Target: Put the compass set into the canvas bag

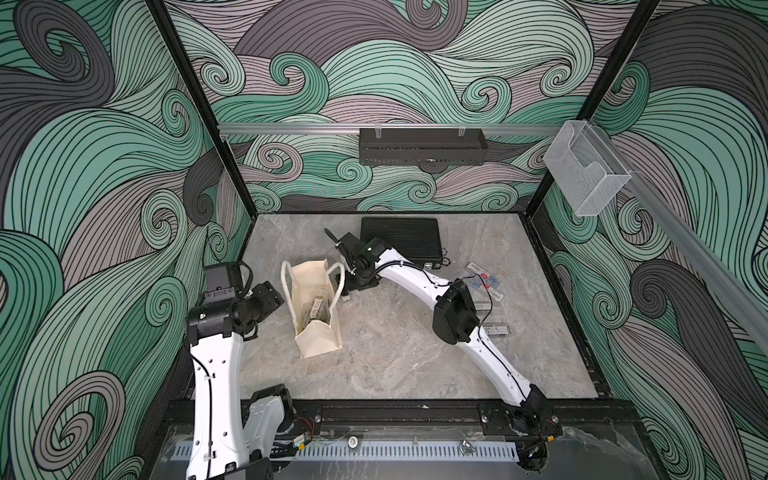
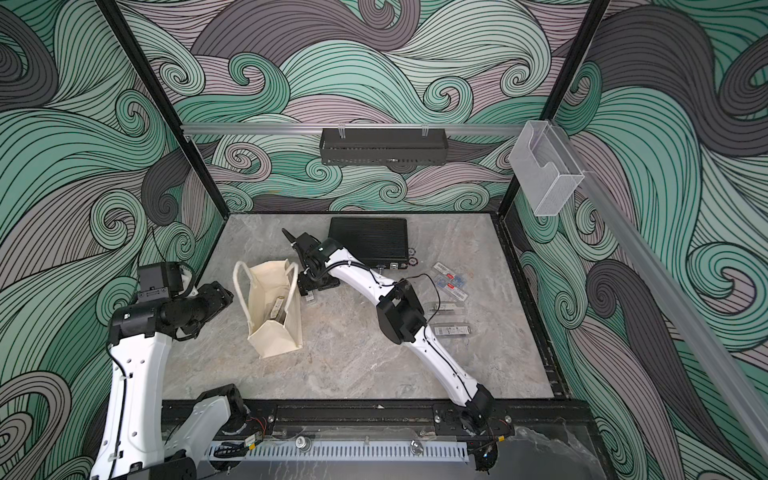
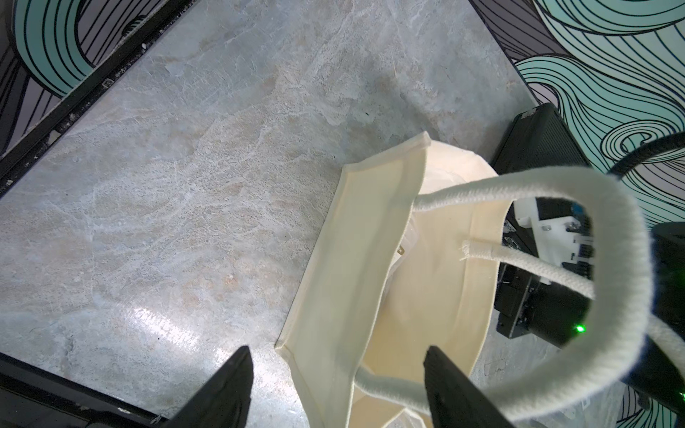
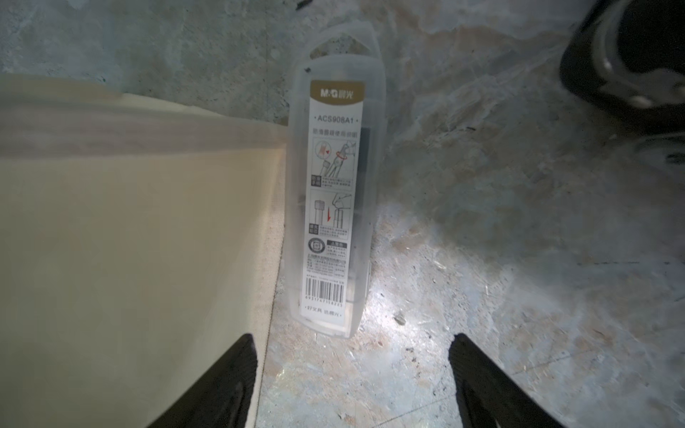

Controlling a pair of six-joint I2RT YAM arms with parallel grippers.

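The compass set (image 4: pixel 331 207), a clear plastic case with a white label, lies on the table right beside the cream canvas bag (image 1: pixel 318 340). In the top left view its end shows just under my right gripper, which is open above it with nothing between the fingers. The bag stands upright with its mouth open and both handles up; another similar labelled case (image 1: pixel 315 308) rests inside it. On the bag's left side my left gripper is open and empty, near a white handle (image 3: pixel 628 271).
A black case (image 1: pixel 412 236) lies flat at the back, behind the right arm. Several small packages, one a grey labelled box (image 2: pixel 452 329), lie to the right. The front middle of the table is clear.
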